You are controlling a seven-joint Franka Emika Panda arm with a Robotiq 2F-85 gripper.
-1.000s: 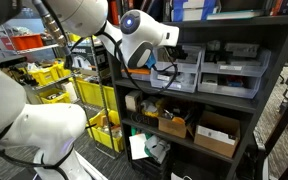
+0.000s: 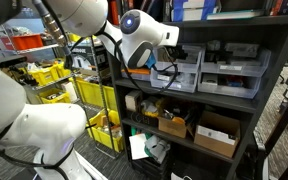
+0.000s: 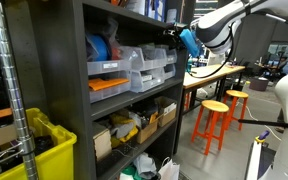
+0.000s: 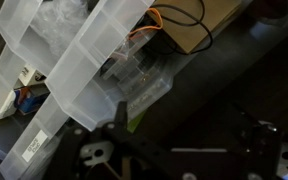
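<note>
My gripper is open, its two fingers far apart with only dark space between them in the wrist view. In exterior view 1 the arm reaches in from the left, and its wrist point(image 2: 139, 42) hangs at the height of the middle shelf. Clear plastic drawers point(image 2: 234, 86) stand on that shelf, to the right of the wrist. Seen from the wrist, a translucent bin point(image 4: 94, 85) lies beside the left finger; whether they touch I cannot tell. An orange cable point(image 4: 144, 28) runs over that bin's edge.
Cardboard boxes point(image 2: 216, 132) fill the lower shelf. A white bag point(image 3: 169, 170) is low down by the shelf's foot. Yellow bins point(image 2: 106, 130) stand left of the rack. Orange stools point(image 3: 212, 120) occupy the open floor at right in exterior view 2.
</note>
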